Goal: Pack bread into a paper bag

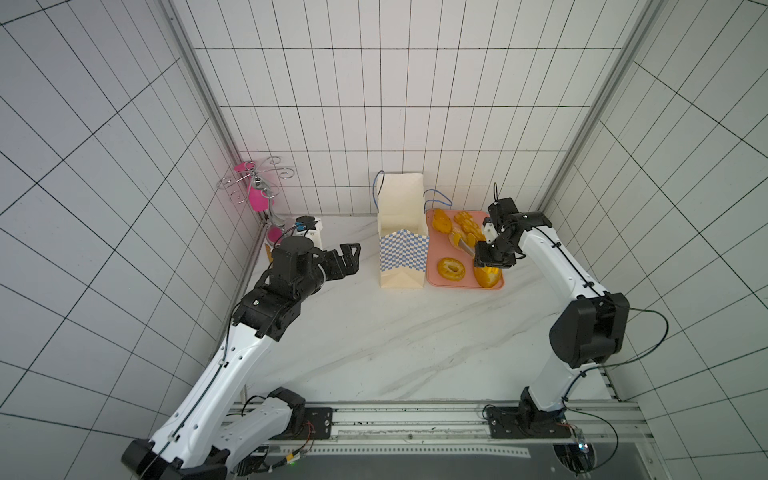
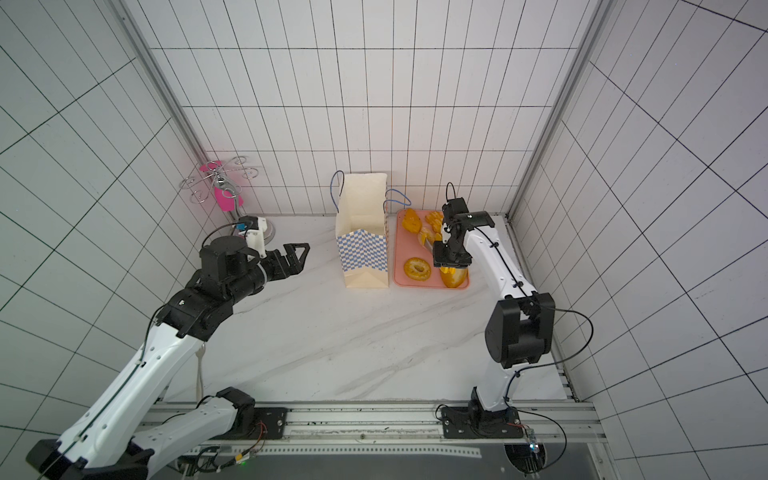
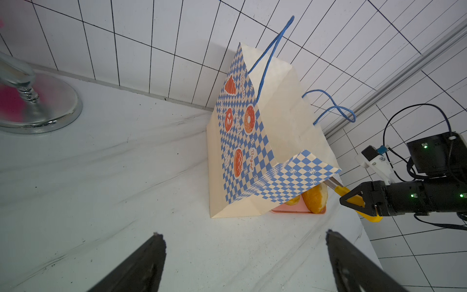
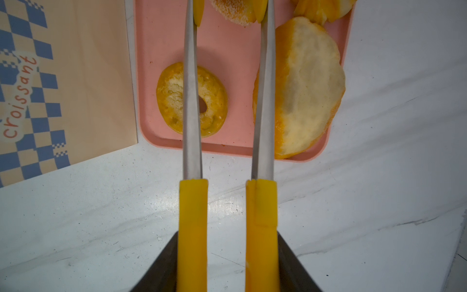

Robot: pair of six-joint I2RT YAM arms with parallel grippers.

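The checked paper bag (image 1: 403, 257) stands open, centre table, with blue handles. Right beside it a pink tray (image 1: 437, 249) holds bread: a bagel (image 4: 167, 97), a large bun (image 4: 306, 85), a sesame bread (image 4: 232, 10) and more. My right gripper, fitted with long yellow-handled tongs (image 4: 265, 121), reaches over the tray, its tips (image 4: 228, 9) at the sesame bread by the top edge of the right wrist view; it appears shut on that bread. My left gripper (image 1: 349, 257) is open and empty, left of the bag.
A metal stand with pink pieces (image 1: 257, 196) is at the back left. The front and middle-left of the table are clear. Tiled walls close in the back and sides.
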